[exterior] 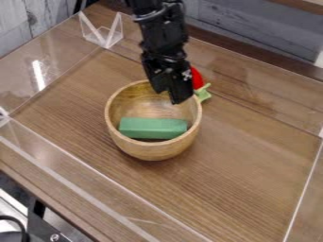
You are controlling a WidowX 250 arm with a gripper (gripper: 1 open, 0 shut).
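Observation:
A wooden bowl (131, 145) sits near the middle of the wooden table, with a green block (153, 128) lying inside it. My black gripper (172, 87) hangs open above the back right of the bowl. Behind the gripper, a red object (197, 77) and a small light green piece (202, 94) lie just right of the bowl, both partly hidden by the gripper.
The table (252, 161) is otherwise clear to the right, left and front of the bowl. Low walls edge the back. A dark cable lies at the lower left, off the table's edge.

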